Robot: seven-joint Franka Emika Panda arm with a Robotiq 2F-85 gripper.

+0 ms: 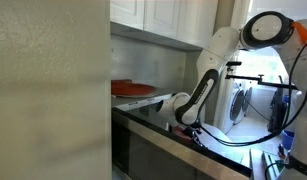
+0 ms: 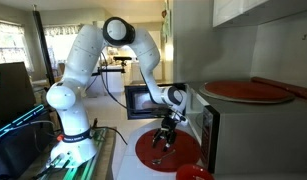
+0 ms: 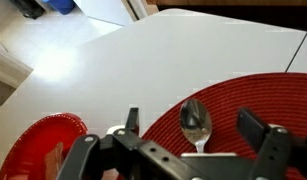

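A metal spoon lies on a round red woven mat, its bowl pointing away from my gripper in the wrist view. My gripper is open, with one dark finger to the left of the spoon and the other to its right. The spoon shows between the fingers, and I cannot tell how far above it they are. Its handle end is hidden by the gripper body. In exterior view 2, the gripper points down over the red mat.
A red bowl with something brownish inside stands at the front right of the mat. A microwave-like box topped by a large red disc is beside the mat. White counter lies bare beyond the mat.
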